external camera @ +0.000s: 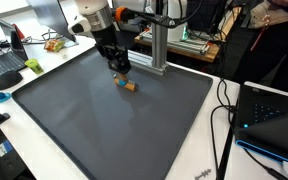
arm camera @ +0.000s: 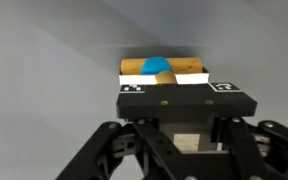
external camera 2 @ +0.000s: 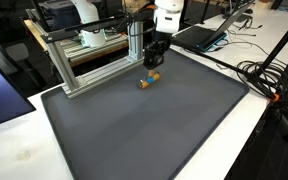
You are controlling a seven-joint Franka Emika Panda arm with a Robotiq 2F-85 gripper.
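Note:
A toy hammer-like piece with an orange cylindrical head (external camera: 129, 87) and a blue part at its middle hangs low over the dark grey mat, under my gripper (external camera: 118, 70). In exterior view 2 the orange and blue piece (external camera 2: 149, 79) is directly beneath the gripper (external camera 2: 152, 67). The wrist view shows the orange cylinder (arm camera: 138, 66) lying crosswise beyond the black block on the piece's handle, its blue part (arm camera: 157, 66) at the middle and a tan rounded end in front. My gripper is shut on this piece. Whether the head touches the mat I cannot tell.
The grey mat (external camera: 94, 120) is clear in front and to both sides. Behind it stands a pale metal frame (external camera 2: 99, 78). A laptop (external camera: 269, 120) and loose cables lie beyond the mat's right side in exterior view 1.

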